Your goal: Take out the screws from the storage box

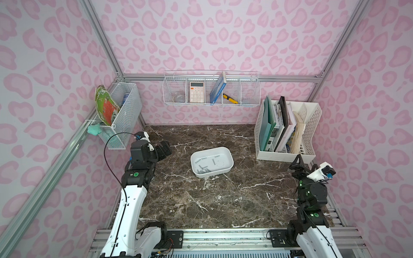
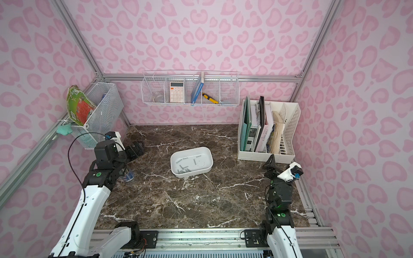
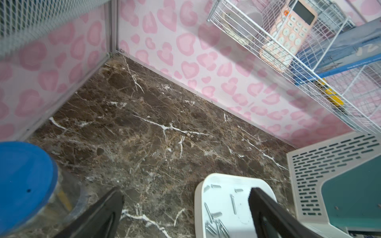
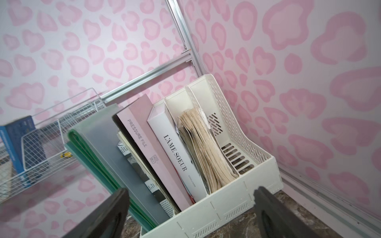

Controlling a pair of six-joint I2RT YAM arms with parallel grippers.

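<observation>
Several grey screws point(image 3: 233, 203) lie scattered in a white tray point(image 1: 226, 170) at the middle of the marble table; in the left wrist view the tray's lower part is out of frame. My left gripper point(image 1: 165, 149) is raised to the tray's left, its fingers apart and empty. Over by the file rack, my right gripper stands open with nothing between its fingers. A clear jar with a blue lid point(image 3: 23, 182) shows at the left edge of the left wrist view; the arm mostly hides it from above.
A white file rack point(image 1: 281, 156) with folders stands at the back right. A wire basket point(image 1: 254, 96) with a calculator point(image 1: 197, 92) hangs on the back wall, another basket point(image 1: 131, 116) at left. The table's front is clear.
</observation>
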